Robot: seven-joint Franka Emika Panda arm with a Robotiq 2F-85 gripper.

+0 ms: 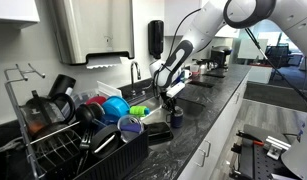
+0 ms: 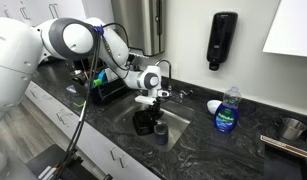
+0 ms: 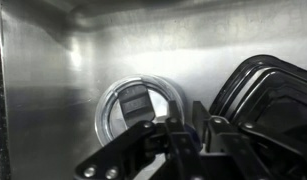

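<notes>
In the wrist view, my gripper is part open, its two fingertips close together with a narrow gap. It is beside the right edge of a round clear lid with a black slider. The lid appears to top a cup standing in the steel sink; the cup's body is hidden. Whether the fingers touch its rim, I cannot tell. A black rectangular container lies in the sink to the right. The arm's white wrist reaches down into the sink in exterior view 2.
A dark cup stands inside the sink near its front wall. Behind the sink is a faucet, and on the counter to the right of the sink is a blue soap bottle. A black dish rack and colourful dishes crowd the counter's near side.
</notes>
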